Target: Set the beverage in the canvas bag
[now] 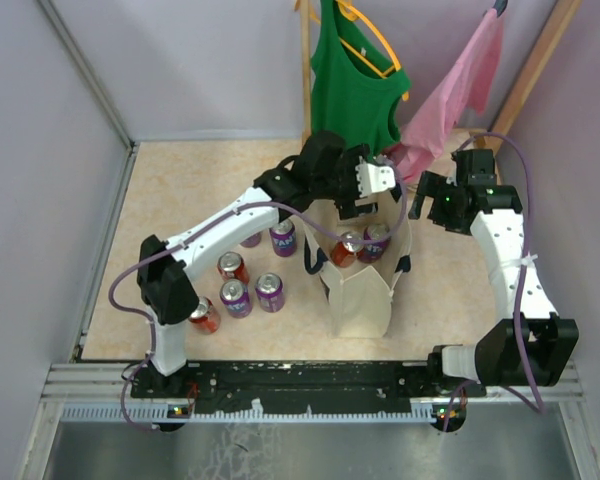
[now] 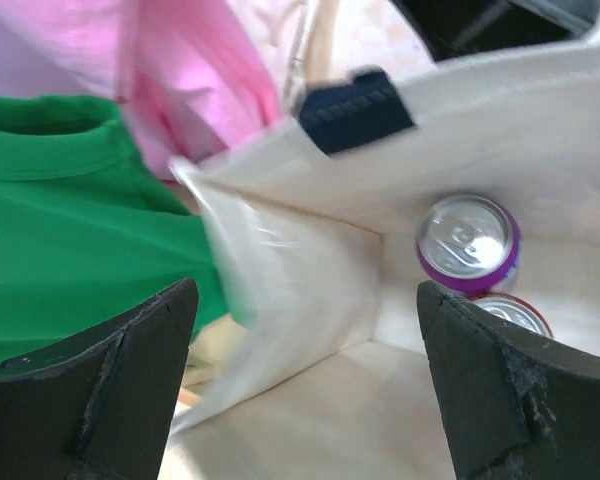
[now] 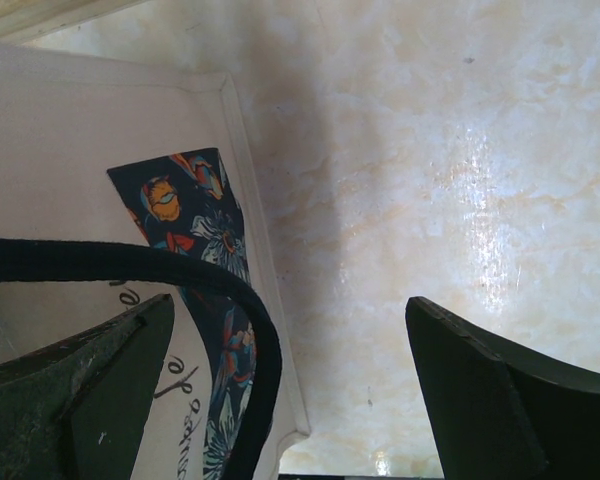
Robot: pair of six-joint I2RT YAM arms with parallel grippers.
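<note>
The cream canvas bag (image 1: 361,305) stands open right of the table's middle. Inside it are a red can (image 1: 347,249) and a purple can (image 1: 376,242); the left wrist view shows the purple can (image 2: 468,240) upright on the bag's floor, the other can (image 2: 515,313) partly hidden by a finger. Over the bag's far part, my left gripper is open and empty. My right gripper is also open, near the bag's right side, with a dark bag handle (image 3: 130,262) crossing in front of its left finger.
Left of the bag stand several loose cans, among them a purple can (image 1: 269,291) and a red can (image 1: 205,316). A green top (image 1: 355,90) and pink cloth (image 1: 450,100) hang behind. Right of the bag the table (image 1: 445,300) is clear.
</note>
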